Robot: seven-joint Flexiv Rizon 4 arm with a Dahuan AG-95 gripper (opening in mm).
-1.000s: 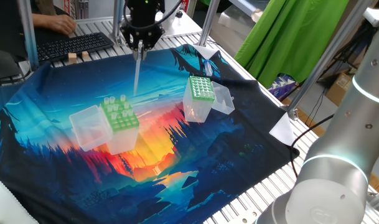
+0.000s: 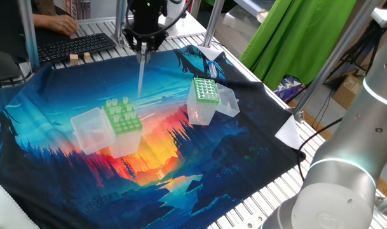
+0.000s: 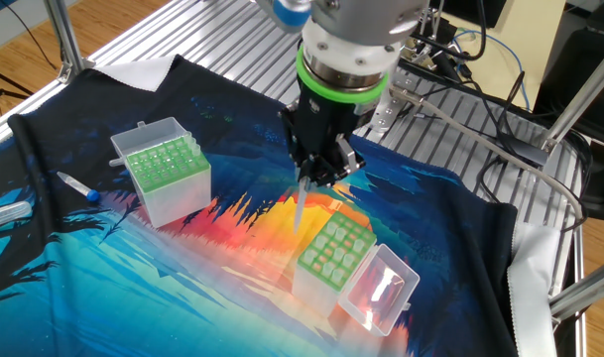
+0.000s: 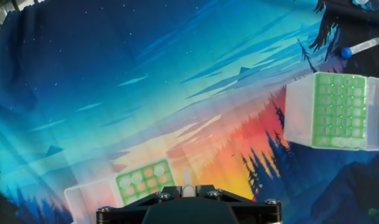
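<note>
My gripper is shut on a slim translucent pipette tip, which hangs nearly upright, its lower end pointing down. In the second exterior view the tip is beside the upper left of a box whose green rack holds several tips with gaps among them. The wrist view shows that rack just left of my fingers, partly cut off by the gripper. A second clear box with a fuller green rack stands at the right there. Both boxes have their lids open.
A blue-capped tube lies on the dark, sunset-printed cloth near the fuller box. A keyboard and a person's hand are at the back left. Bare cloth spreads widely in the wrist view.
My gripper and the held tip have shifted very slightly in the first exterior view since a second ago. Both boxes stay where they were.
</note>
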